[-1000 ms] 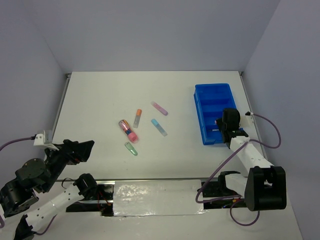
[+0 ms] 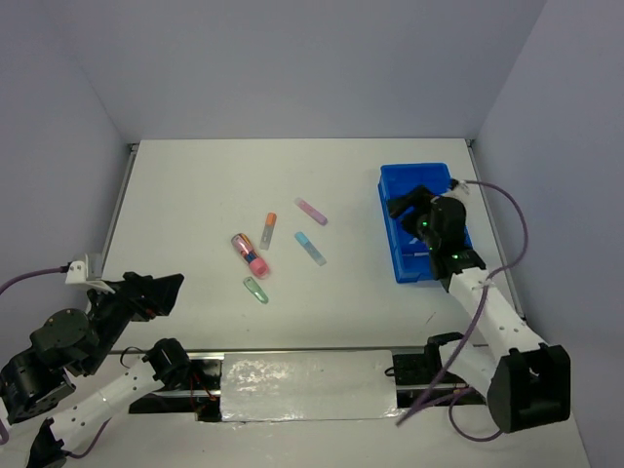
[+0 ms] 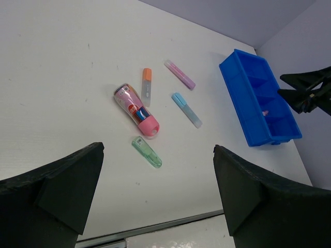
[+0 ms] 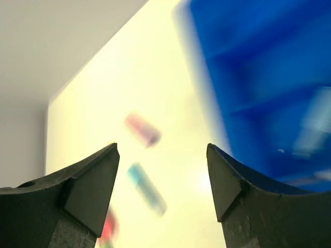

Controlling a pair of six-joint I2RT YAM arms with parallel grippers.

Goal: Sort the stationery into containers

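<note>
Spread over the white table are a pink bottle-shaped item [image 3: 135, 110], an orange-capped tube [image 3: 147, 88], a purple-pink tube [image 3: 180, 74], a blue-capped tube [image 3: 186, 110] and a green item [image 3: 147, 152]. The blue compartment box [image 2: 398, 245] stands at the right, with a few small things inside that are hard to make out. Over the box, my right gripper [image 2: 401, 217] is open, nothing between its fingers; its wrist view is blurred. My left gripper also stands open and empty, at the table's front left corner in the top view.
Grey walls border the table at the back and sides. Bare tabletop [image 2: 185, 195] lies to the left and behind the items, and between them and the box. A cable hangs along the right arm [image 2: 500, 317].
My right gripper has lifted from the box's lower compartments and swung toward the back left, its fingers now apart and empty. The left arm and the table items have stayed put.
</note>
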